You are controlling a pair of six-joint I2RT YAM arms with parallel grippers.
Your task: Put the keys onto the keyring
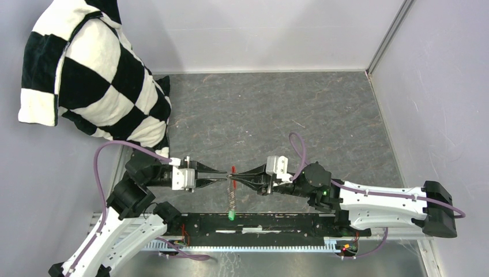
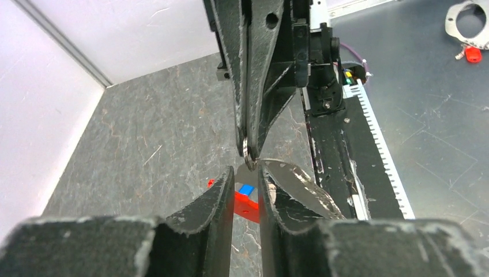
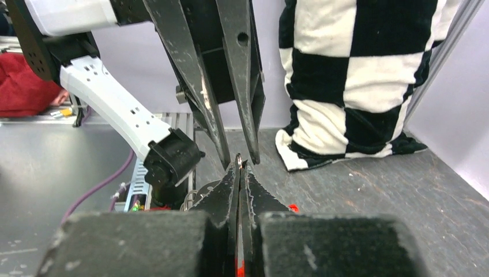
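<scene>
My left gripper (image 1: 226,176) stands open in the top and right wrist views, facing the right one with empty space between its fingers. My right gripper (image 1: 232,176) is shut on a small metal ring at its fingertips, also visible in the left wrist view (image 2: 248,156). Below the tips hang keys, with a red tag (image 2: 245,205), a grey metal piece and a blue bit, plus a coiled cord (image 1: 232,199) with a green end (image 1: 231,214). Exactly how the keys and ring connect is hidden.
The grey floor (image 1: 277,109) is clear behind the arms. A checkered cushion (image 1: 95,75) leans at the left. Walls bound the space, and a black rail (image 1: 202,225) runs along the front.
</scene>
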